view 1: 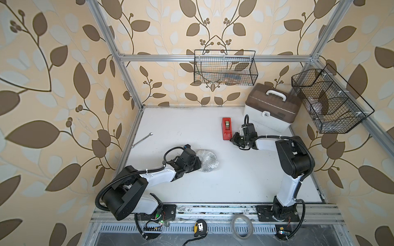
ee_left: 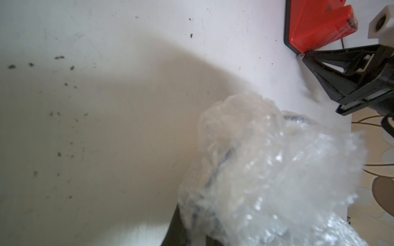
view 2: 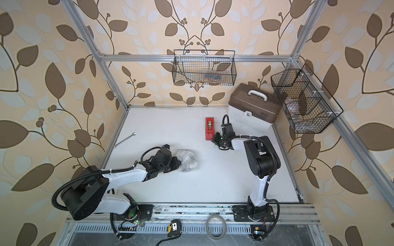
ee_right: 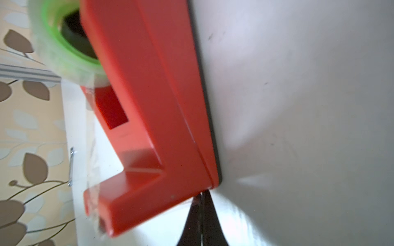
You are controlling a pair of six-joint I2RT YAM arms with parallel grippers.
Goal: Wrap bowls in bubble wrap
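On the white table, a bowl wrapped in crumpled bubble wrap [view 1: 208,160] [ee_left: 270,172] sits in my left gripper [view 1: 197,164], which is shut on it; in the left wrist view a dark rim shows through the plastic. A red tape dispenser [view 1: 226,128] [ee_right: 156,102] with a tape roll [ee_right: 73,78] stands right of and behind the bowl. My right gripper [view 1: 234,140] is shut with nothing seen between its fingers, its tips at the dispenser's near end, low by the table.
A brown-lidded box [view 1: 271,107] stands at the back right, below wire baskets [view 1: 225,75]. A wrench [view 1: 142,140] lies at the left. The back left of the table is clear.
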